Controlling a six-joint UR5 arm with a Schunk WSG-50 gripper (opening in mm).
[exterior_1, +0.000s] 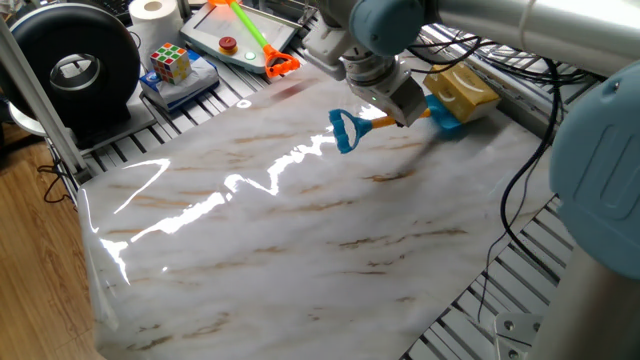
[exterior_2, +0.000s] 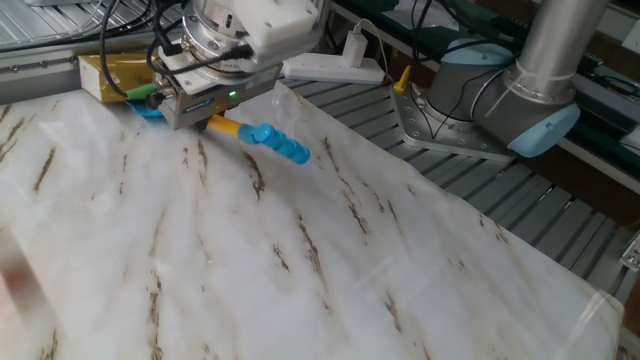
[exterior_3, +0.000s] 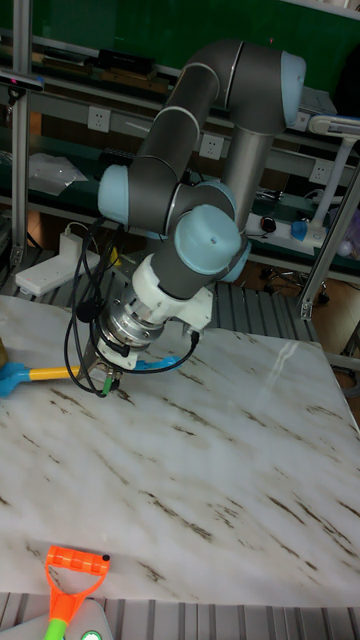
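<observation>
A toy shovel with a blue handle (exterior_1: 350, 131), a yellow shaft (exterior_2: 226, 126) and a blue blade (exterior_1: 441, 113) is in my gripper (exterior_2: 203, 124). The fingers are shut on the shaft between handle and blade; the fingertips are mostly hidden by the gripper body. In exterior view 1 the handle points left over the marble-patterned sheet (exterior_1: 300, 240), with a faint shadow below. The blade lies beside a yellow-brown box (exterior_1: 462, 92). Exterior view 3 shows the yellow shaft (exterior_3: 53, 373) and the blade on the left of the gripper, with the handle (exterior_3: 158, 364) on the right.
An orange-and-green toy tool (exterior_1: 252, 35) rests on a grey case at the back. Next to it are a Rubik's cube (exterior_1: 171, 62) on a blue-white pack and a paper roll (exterior_1: 155, 20). A white power strip (exterior_2: 335, 68) lies behind the sheet. Most of the sheet is bare.
</observation>
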